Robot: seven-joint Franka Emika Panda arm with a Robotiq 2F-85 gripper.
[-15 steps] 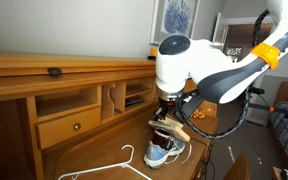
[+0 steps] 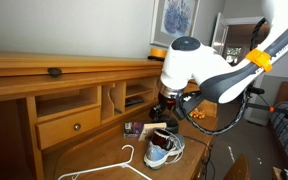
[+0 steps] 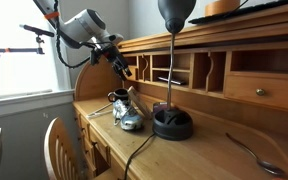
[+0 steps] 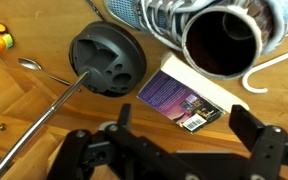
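Note:
My gripper is open above the desk, with its black fingers spread to either side in the wrist view. Below and between them is a book (image 4: 179, 98) with a purple picture cover and pale pages. In exterior view 2 the book (image 3: 138, 102) appears as a tilted cream slab behind the shoe. Close against it in the wrist view is a dark-mouthed mug (image 4: 220, 42). A grey-blue shoe (image 3: 131, 118) with laces stands beside them. Exterior view 1 puts the gripper (image 2: 162, 110) just above the book (image 2: 134, 129).
A lamp's black base (image 4: 109, 60) and pole stand near the book. A spoon (image 3: 256, 157) lies farther along the desk. A white hanger rests on the bare front part of the desk (image 2: 94, 155). Shelves and a drawer (image 2: 69, 126) line the back.
The book has turned and shifted left in exterior view 1, so its coloured cover now shows beside the pale edge. The arm's head has moved slightly right.

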